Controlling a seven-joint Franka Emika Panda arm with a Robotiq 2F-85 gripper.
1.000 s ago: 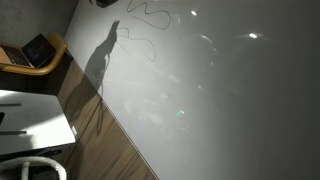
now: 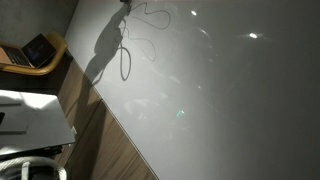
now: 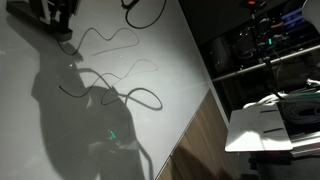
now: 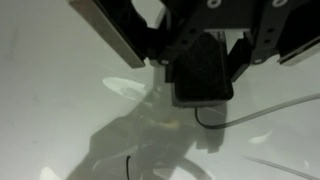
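Observation:
In the wrist view, a dark, box-shaped object (image 4: 200, 88) is between the fingers of my gripper, which is shut on it. A thin cable (image 4: 245, 118) comes off its lower edge and runs right. Exterior view 2 has the dark gripper end (image 3: 55, 15) at the upper left, over the pale surface; what it grips is hard to make out there. A thin dark cable (image 3: 108, 40) curves away from it. In exterior view 1 the gripper is mostly out of frame at the top, with a cable loop (image 2: 125, 65) below.
Most of the pale table (image 2: 230, 110) is clear, with bright glare spots. Past its edge lies wooden floor (image 2: 120, 135). A chair (image 2: 40, 68) with a laptop (image 2: 38, 50) and a white side table (image 2: 40, 120) stand at the left.
In exterior view 1, the arm's shadow has shifted rightward and upward. A cable loop's shadow beside it has moved right and upward. The dark shape at the top edge has moved right.

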